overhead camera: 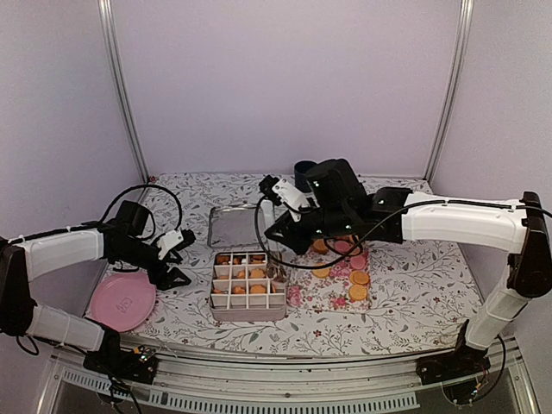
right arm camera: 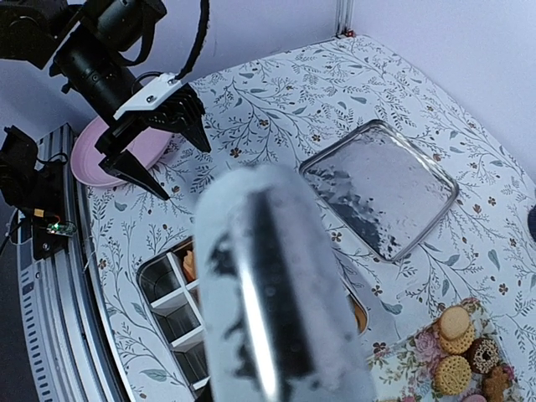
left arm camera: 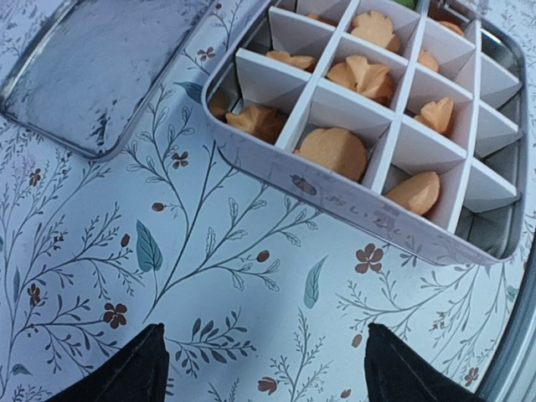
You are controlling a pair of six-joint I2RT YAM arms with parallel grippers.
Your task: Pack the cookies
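Note:
A metal tin with white dividers (overhead camera: 250, 313) stands at the table's middle, with orange-brown cookies (left arm camera: 333, 153) in several compartments. Empty cells show along its near side in the left wrist view. My right gripper (overhead camera: 274, 228) is shut on metal tongs with a pale handle (overhead camera: 268, 212), their lower end over the tin's right side. The blurred handle fills the middle of the right wrist view, hiding much of the tin; whether the tongs hold a cookie cannot be told. Left of the tin, my left gripper (overhead camera: 180, 258) is open and empty above the table.
More cookies (right arm camera: 453, 374) lie on a floral mat (right arm camera: 385, 373) to the right of the tin. The tin's metal lid (overhead camera: 239, 228) lies behind it, a pink plate (overhead camera: 123, 301) at the far left. A dark cup (overhead camera: 304, 175) stands at the back. Front table space is clear.

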